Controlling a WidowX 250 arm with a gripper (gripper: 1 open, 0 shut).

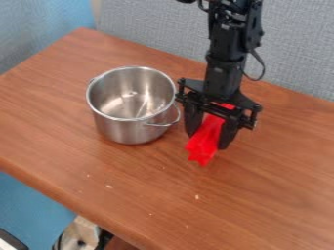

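Observation:
A red cloth-like object (204,145) lies on the wooden table, partly under my black gripper (209,127), whose fingers straddle it from above. Whether they are closed on it is hard to see. Just left of the gripper stands a shiny steel pot (131,112) with wire handles, empty as far as I can see.
The wooden table (104,181) is clear at the front and right. A grey textured wall (295,59) runs behind it. Blue surfaces show to the left and lower left, past the table's edge.

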